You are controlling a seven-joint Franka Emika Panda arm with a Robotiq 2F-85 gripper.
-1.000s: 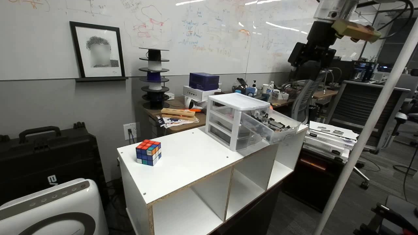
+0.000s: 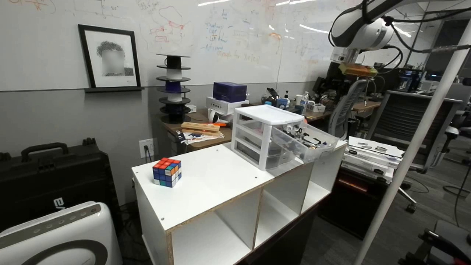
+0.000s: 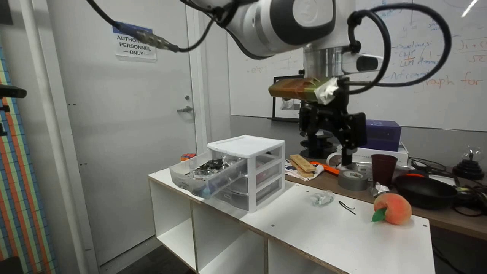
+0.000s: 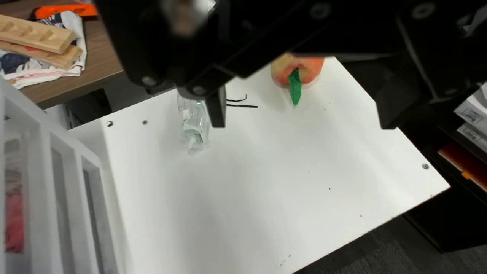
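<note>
My gripper stands open in the wrist view, bare white top showing between its spread fingers. It hangs high above the shelf unit. On the white top (image 4: 255, 191) rest a peach (image 4: 299, 70) with a green leaf, a crumpled clear plastic wrapper (image 4: 194, 125), and one thin black strip, bent double (image 4: 242, 105). The wrapper appears partly behind a finger, while the peach is partly covered by the gripper body. A clear drawer (image 3: 196, 182) full of small dark parts sticks out of the white drawer unit (image 3: 246, 146). A Rubik's cube (image 2: 167, 172) sits beyond that unit.
Behind the shelf, a brown desk holds grey tape (image 3: 352, 180), a dark red cup (image 3: 383, 169), a black pan (image 3: 424, 191) and wooden pieces (image 3: 302, 164). A white pole (image 2: 413, 150) stands nearby. The front part of the white top is clear.
In exterior view 1 the arm's end has shifted left and lower, and its black gripper no longer shows clearly there. The cube and drawer unit stand where they were.
</note>
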